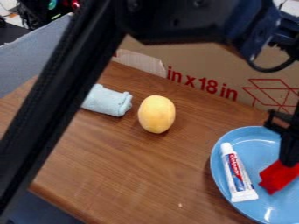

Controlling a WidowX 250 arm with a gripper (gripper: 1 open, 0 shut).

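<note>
My gripper (288, 140) reaches down at the right edge over a blue plate (254, 144), just above a red object (279, 175) lying on it; its fingers are dark and partly out of frame, so their state is hard to make out. A toothpaste tube (237, 172) lies on the plate left of the red object. A yellow oval fruit (156, 114) rests on the wooden table, and a folded pale blue cloth (107, 101) lies to its left.
A cardboard box (205, 70) stands along the back of the table (140, 175). The table's middle and front are clear. A black arm beam crosses the upper left.
</note>
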